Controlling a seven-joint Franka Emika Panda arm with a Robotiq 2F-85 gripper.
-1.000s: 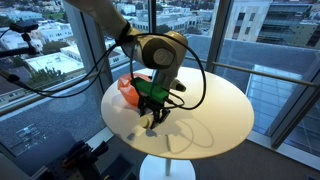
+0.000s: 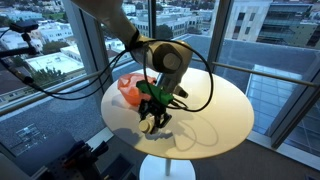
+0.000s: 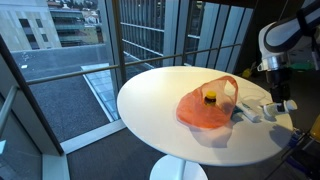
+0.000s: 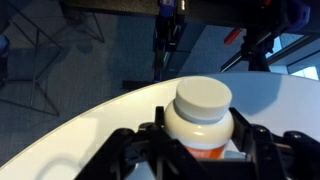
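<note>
A bottle with a rounded white cap stands between the two dark fingers in the wrist view, a strip of orange showing below the cap. My gripper is shut on it, and its lower part is hidden. Exterior view 1 has the gripper low over the near left part of the round white table, a pale object beside its fingers. From exterior view 2, the gripper is at the table's right edge.
An orange mesh bag lies on the white table, with a yellow-capped dark bottle at it. Most of the tabletop away from the bag is bare. Tall windows stand behind the table.
The arm's upper part has shifted slightly right and down in exterior view 1. The gripper stays low near the same table area, and the pale object beside it shows more clearly.
</note>
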